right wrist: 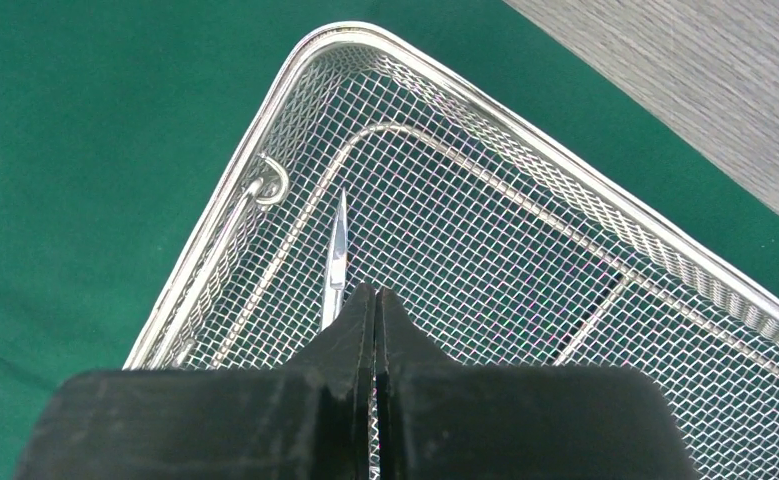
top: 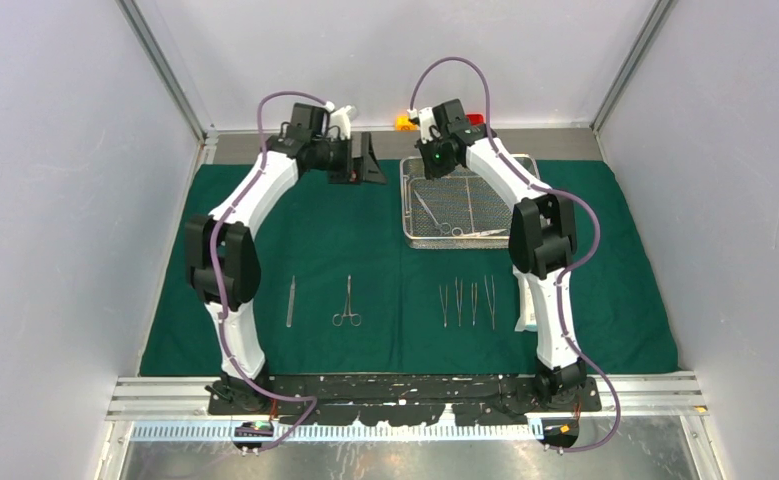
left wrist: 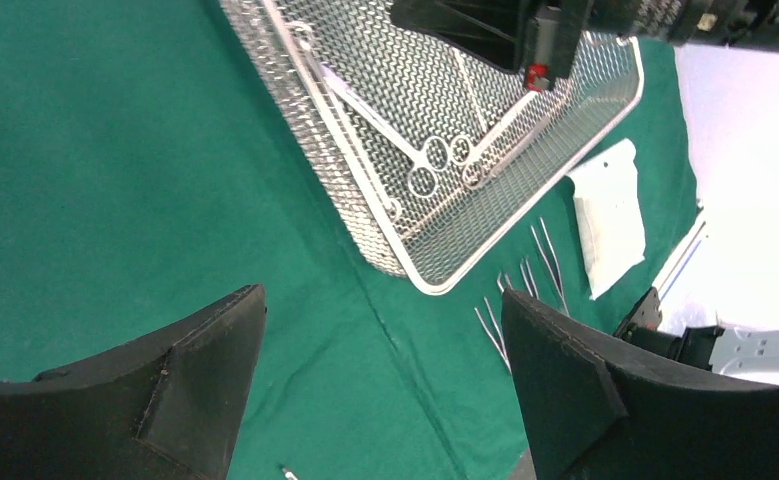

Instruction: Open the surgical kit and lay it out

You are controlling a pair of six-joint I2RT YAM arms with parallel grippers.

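Note:
The mesh tray [top: 470, 243] at upper right holds scissors [left wrist: 395, 135] and other ring-handled instruments. My right gripper is shut, nothing between its fingers, above scissors whose blade [right wrist: 337, 250] points up the tray in the right wrist view. My left gripper [top: 363, 160] stands open left of the tray. Laid out on the green cloth [top: 395, 330] are a slim handle-like instrument [top: 291, 300], a ring-handled clamp [top: 348, 305] and several tweezers [top: 459, 300] in a row.
A white packet [left wrist: 607, 220] lies at the right, partly under the right arm. The cloth left of the tray is clear. Yellow and red objects [top: 404, 122] stand at the back. Walls enclose both sides.

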